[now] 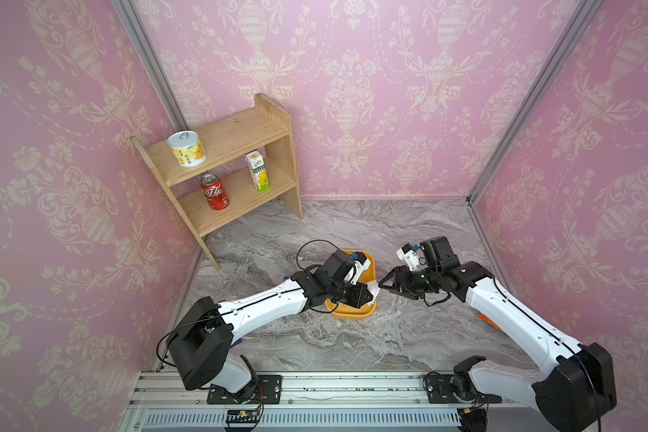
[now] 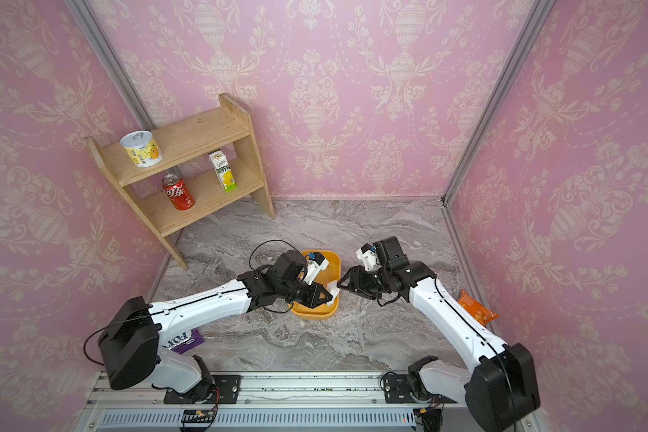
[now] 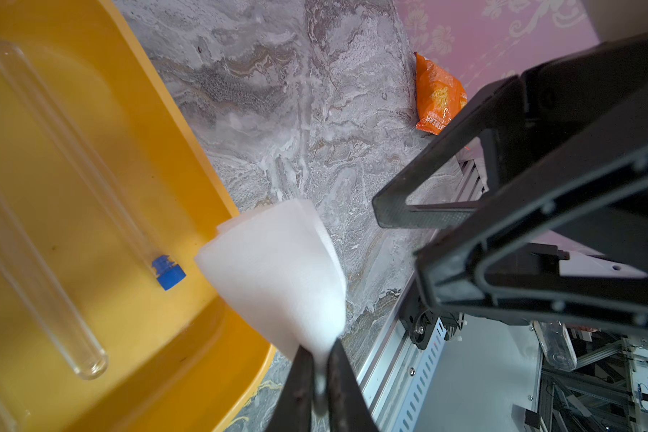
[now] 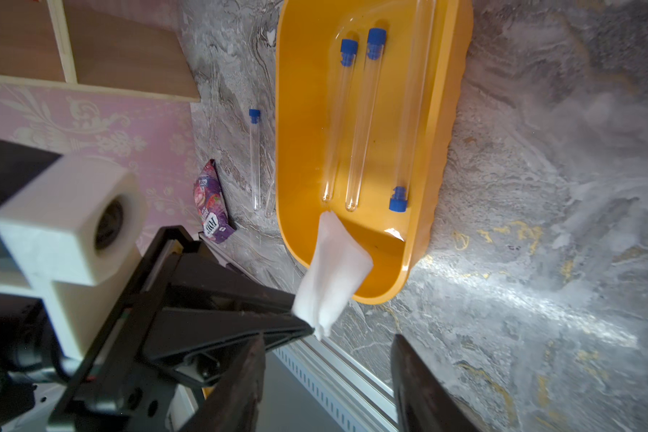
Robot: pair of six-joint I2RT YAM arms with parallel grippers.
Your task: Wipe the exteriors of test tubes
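My left gripper is shut on a folded white tissue, which sticks out from its fingertips over the tray's edge. The orange tray holds several clear test tubes. One tube and another tube lie side by side with blue caps away from my right gripper. Along the tray's right wall lies a third tube, its cap pointing the other way. My right gripper stands open with nothing between its fingers, close to the tissue and the left fingertips. The left arm covers part of the tray in the top left view.
Outside the tray, a capped tube lies on the marble table beside a second, partly hidden one. A wooden shelf with a can, a tin and a carton stands back left. An orange packet lies far right. The back right table is clear.
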